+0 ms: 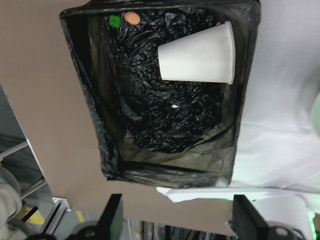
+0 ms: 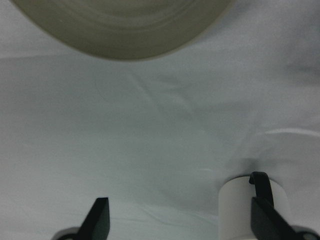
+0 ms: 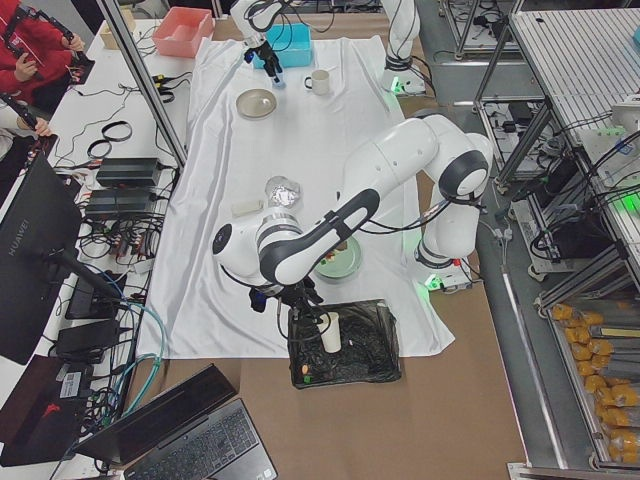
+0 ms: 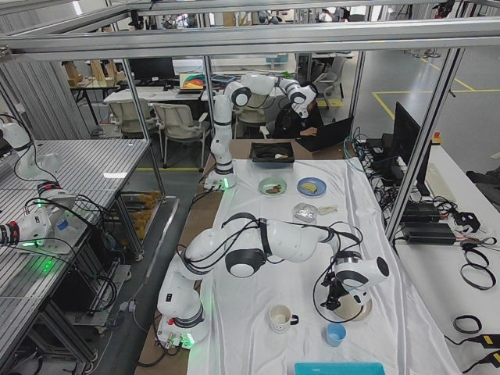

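A white paper cup (image 1: 195,54) lies on its side inside a black bin lined with a bag (image 1: 115,170), beside small green and orange pieces. My left gripper hangs over the bin, open, with nothing between its fingers. My right gripper stands open at the other end of the table, over the cloth near a plate (image 2: 130,25); a white mug with a dark handle (image 2: 235,210) is by one finger. A blue cup (image 4: 336,334) stands nearby.
A green plate (image 4: 273,186), blue plate (image 4: 311,187) and foil (image 4: 305,212) lie mid-table. A turquoise box (image 4: 340,368) is at the far end. Bare cloth lies between these groups.
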